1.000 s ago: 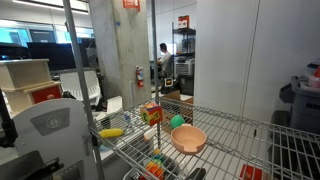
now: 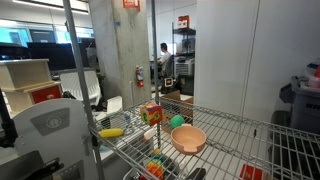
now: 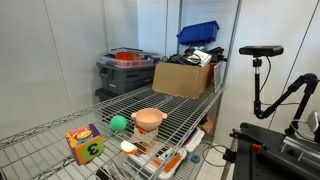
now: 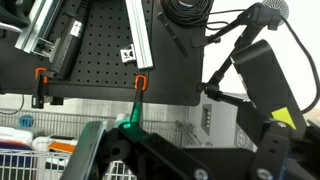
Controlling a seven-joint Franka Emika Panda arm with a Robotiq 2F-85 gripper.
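Loose items stand on the wire shelf. A peach-coloured bowl (image 2: 188, 138) sits upright near the middle, with a green round thing (image 2: 177, 121) behind it. A colourful box (image 3: 85, 143) stands near the shelf's edge, and a yellow elongated item (image 2: 111, 132) lies at the left. In the wrist view, my gripper appears open, its dark fingers apart at the bottom with nothing between them. Neither exterior view shows the gripper. Below the gripper are a black perforated tabletop (image 4: 105, 45) and, lower, wire racks.
A cardboard box (image 3: 182, 79) and grey bins (image 3: 125, 74) stand at the shelf's far end. A black camera on a stand (image 3: 262, 50) rises beside the dark table (image 3: 285, 150). Cables (image 4: 195, 10) lie on the tabletop. Much of the shelf's right side is bare (image 2: 225, 128).
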